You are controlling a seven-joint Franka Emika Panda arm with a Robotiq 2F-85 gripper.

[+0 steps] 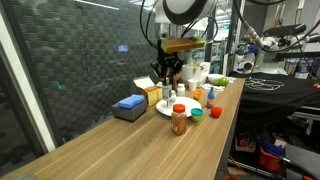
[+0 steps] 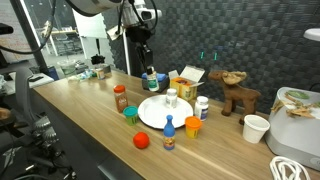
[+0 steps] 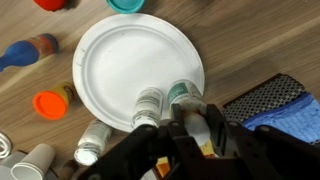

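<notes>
My gripper is shut on a white bottle with a green label (image 3: 186,92), which in the wrist view overlaps the edge of the round white plate (image 3: 125,60). In exterior view 2 this bottle (image 2: 151,78) is upright above the plate's (image 2: 152,116) rear left side; its height over the plate is hard to judge. A second white bottle (image 2: 171,97) stands on the plate, also seen as a pale bottle (image 3: 148,105) beside the held one. The bottle's top is partly hidden by the fingertips in the wrist view.
A red-lidded jar (image 1: 179,119) stands at the plate's near side. Around the plate are a teal cup (image 2: 131,116), tomato (image 2: 141,141), blue bottle (image 2: 168,133), orange cup (image 2: 193,126) and another white bottle (image 2: 201,106). Behind are a yellow box (image 2: 186,78) and a dark tray with blue cloth (image 1: 131,106).
</notes>
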